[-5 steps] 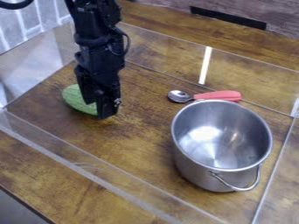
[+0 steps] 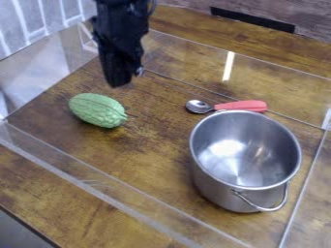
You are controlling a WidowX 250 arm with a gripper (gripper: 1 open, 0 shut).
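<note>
A pale green, ridged bitter-melon-like vegetable lies on the wooden board at the left. My black gripper hangs above it and a little behind, apart from it, blurred, with nothing visible held; how far its fingers are parted is unclear. A steel pot with a wire handle stands at the right.
A spoon with a red handle lies behind the pot. Clear low walls border the board. The middle and front left of the board are free.
My gripper has risen away from the green vegetable, which now lies uncovered where it was.
</note>
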